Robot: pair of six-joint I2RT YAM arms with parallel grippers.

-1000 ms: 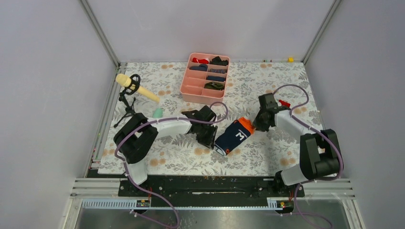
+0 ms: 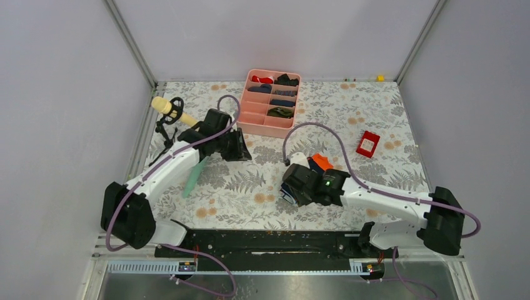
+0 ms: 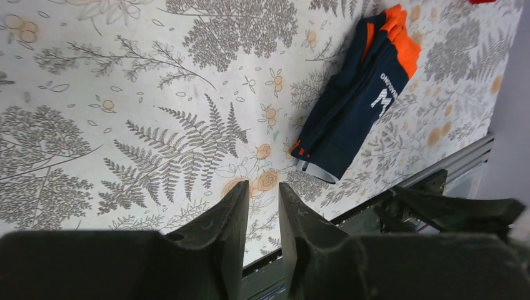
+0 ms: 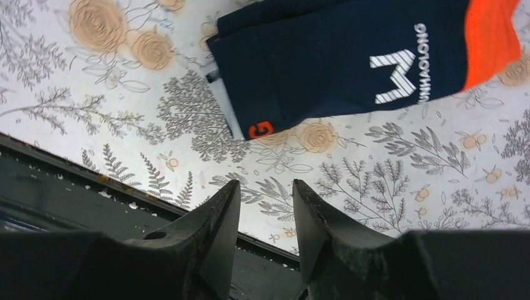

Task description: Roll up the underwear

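Note:
Dark navy underwear [image 3: 340, 128] lies folded into a long flat strip on the patterned cloth, with an orange waistband end [image 2: 322, 162] and white lettering. My right gripper hovers over its lower end; in the top view that arm covers much of the fabric. In the right wrist view a gap shows between its fingers, with the underwear beyond them. My left gripper is above bare cloth to the left of the underwear, partly open and empty.
A pink divided box [image 2: 253, 118] with several rolled items stands at the back. A red packet [image 2: 368, 144] lies to the right, a yellow lamp [image 2: 183, 114] and a green object [image 2: 195, 177] to the left. Cloth between the box and underwear is clear.
My left gripper has moved left, away from the underwear's lower end. My right gripper has swung from the orange end leftward and toward the front, over the fabric. The underwear's visible parts look unmoved.

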